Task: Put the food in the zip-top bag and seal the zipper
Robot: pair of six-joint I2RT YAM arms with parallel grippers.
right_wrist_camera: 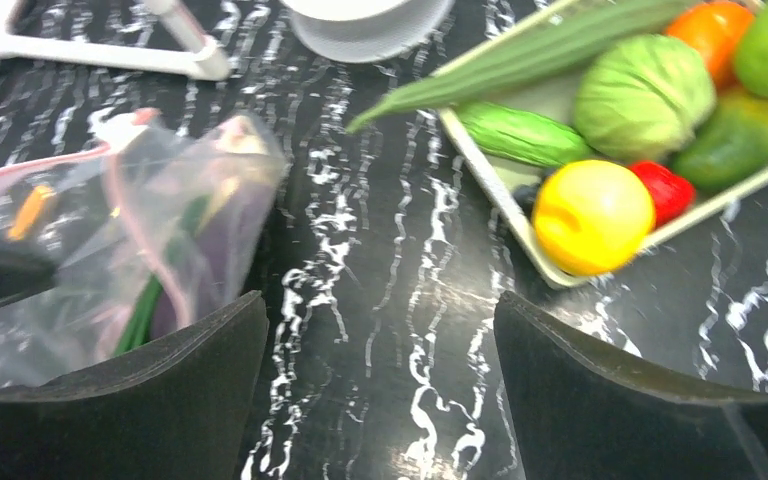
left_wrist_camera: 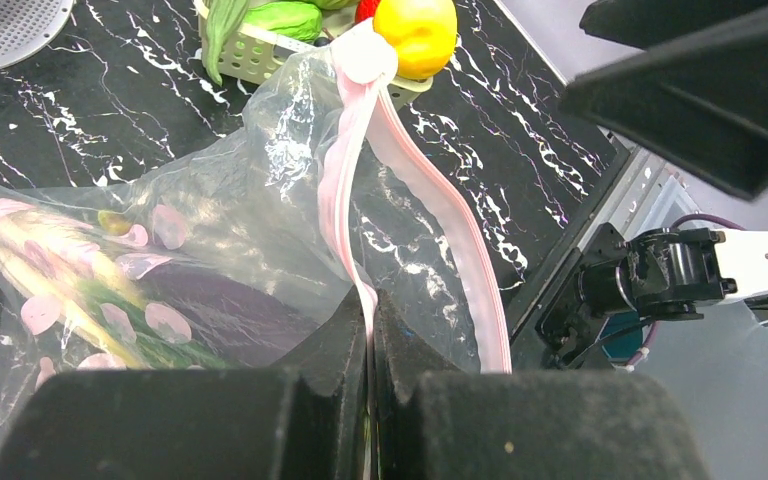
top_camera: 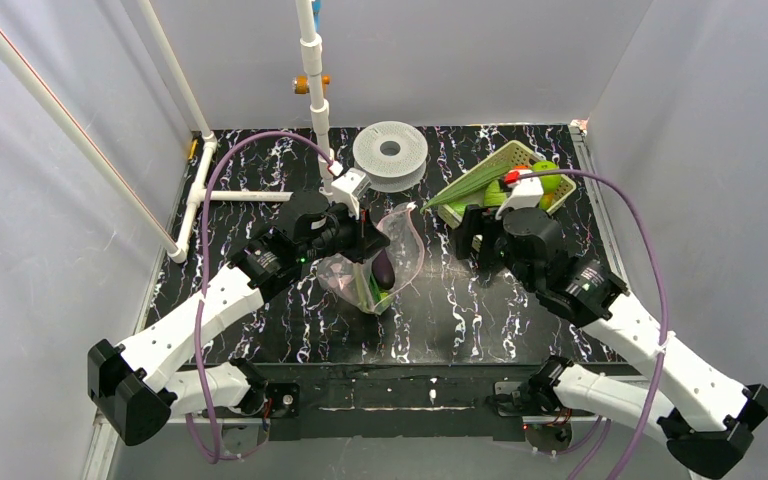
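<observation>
The zip top bag (top_camera: 400, 255) holds a purple eggplant (top_camera: 382, 270) and long green vegetables. My left gripper is shut on the bag's pink-white zipper edge, which runs up between its fingers; the bag mouth hangs loose to the right. In the right wrist view my right gripper stands open with nothing between its fingers, above the bare counter between the bag and the food basket (right_wrist_camera: 520, 240). The basket holds a yellow pepper (right_wrist_camera: 590, 218), cabbage (right_wrist_camera: 640, 95), cucumber (right_wrist_camera: 520, 135), red and orange items and a long ridged green gourd (right_wrist_camera: 500, 70).
A white round spool (top_camera: 390, 150) sits at the back of the marble counter (top_camera: 450, 320). White pipes (top_camera: 250, 195) stand at the left and back. The front-right counter is clear.
</observation>
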